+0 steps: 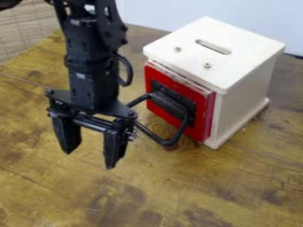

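My black gripper (90, 142) hangs over the wooden table in the left-centre of the camera view, its two fingers spread apart with nothing between them. To its right stands a white wooden box (247, 80) with a slot and two small bolts on top. The box's red front (204, 129) faces left and carries a black panel with a black bent bar (166, 142) reaching out toward the gripper; whether the bar touches the gripper is hard to tell.
Bare wooden table (142, 195) fills the front and right foreground. A paler surface with thin dark lines lies at the back left, and a pale wall rises behind the box.
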